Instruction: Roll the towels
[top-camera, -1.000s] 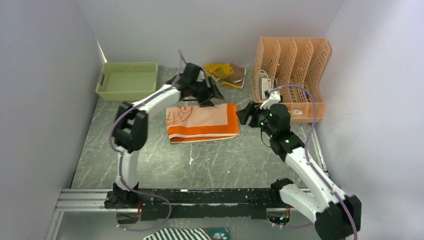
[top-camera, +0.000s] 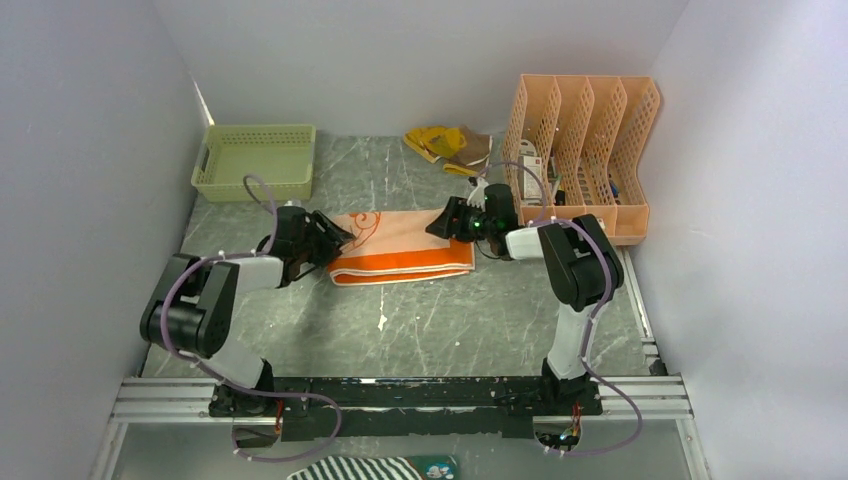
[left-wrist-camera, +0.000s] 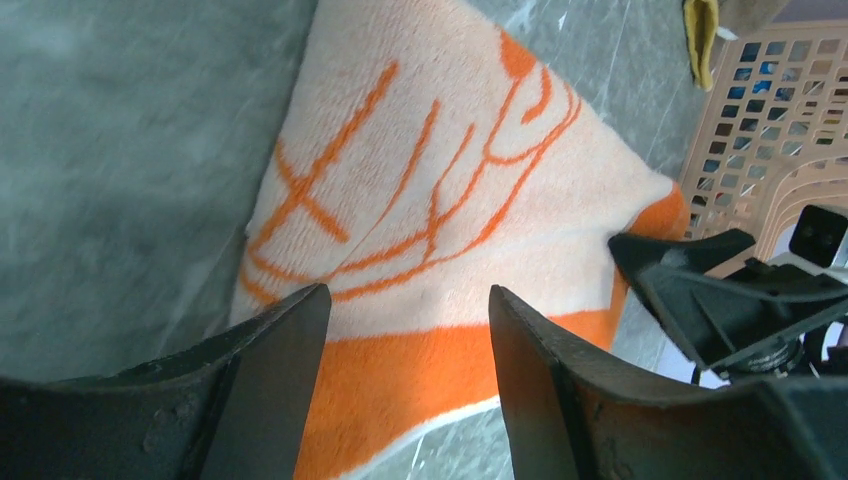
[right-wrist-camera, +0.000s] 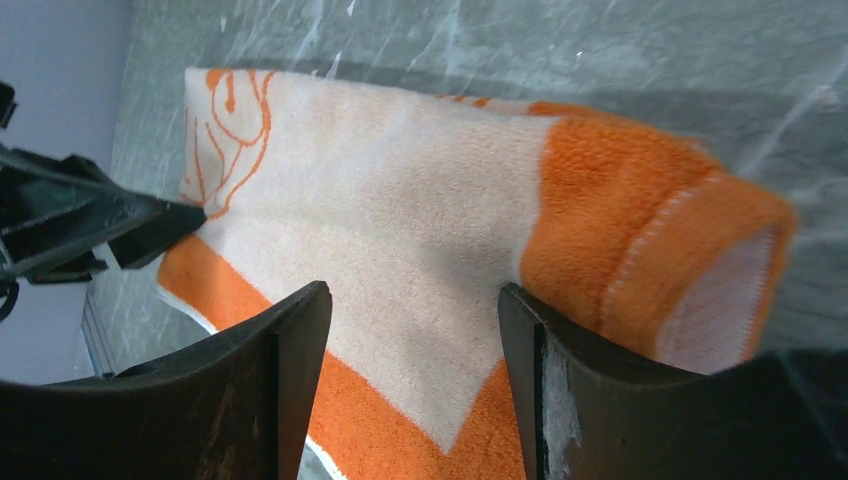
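A cream towel (top-camera: 395, 240) with orange bands and an orange line drawing lies folded flat across the middle of the table, also filling both wrist views. My left gripper (top-camera: 338, 235) is down at the towel's left end, open, its fingertips low at the cloth (left-wrist-camera: 420, 250). My right gripper (top-camera: 447, 223) is down at the right end, where the towel's orange edge bulges up beside its fingers in the right wrist view (right-wrist-camera: 650, 240). The right fingers stand apart over the cloth; whether fabric is between them is unclear.
A green basket (top-camera: 255, 130) stands at the back left, yellow and brown cloths (top-camera: 440, 140) at the back middle, and a peach slotted organizer (top-camera: 630, 210) at the back right, close to the right arm. The front of the table (top-camera: 400, 340) is clear.
Both arms have come down onto the towel, the left from above the back to the left end, the right inward to the right end. The towel has shifted slightly left.
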